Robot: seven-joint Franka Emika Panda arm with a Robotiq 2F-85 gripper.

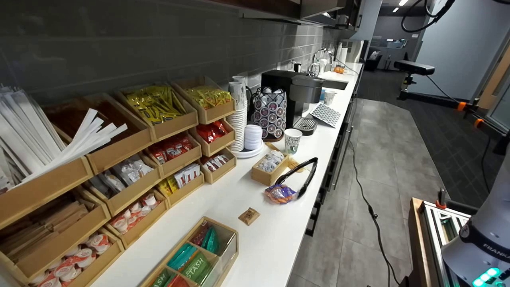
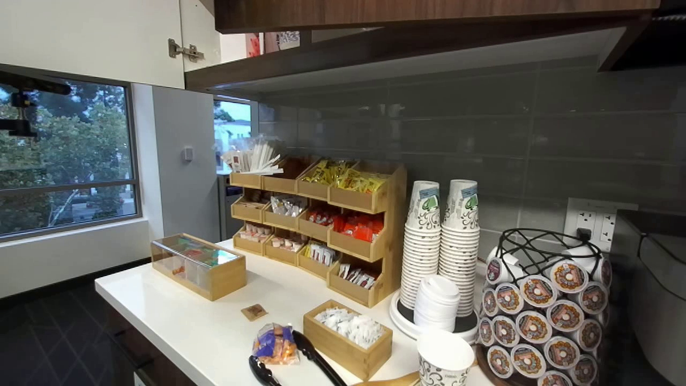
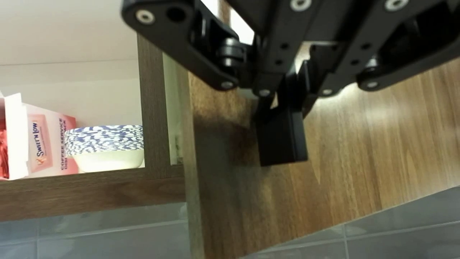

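My gripper is shut in front of a brown wood-grain cabinet door [image 3: 366,138] in the wrist view. Its dark fingers overlap the door face, and the part between them is hidden. The door stands at an angle beside an open cabinet compartment with a wooden frame [image 3: 153,108]. Inside sit a pink Sweet'N Low box [image 3: 47,138] and a stack of patterned bowls [image 3: 105,142]. In exterior view 2 the upper cabinet [image 2: 386,19] shows its wooden front overhead; the gripper is out of sight there and in exterior view 1.
A white inner door panel [image 2: 90,38] stands open at left. Below, the counter [image 2: 193,321] carries a wooden condiment rack [image 2: 395,225], stacked cups [image 2: 421,257], a pod holder [image 2: 543,309] and black tongs [image 2: 315,360]. The upper cabinets overhang this counter.
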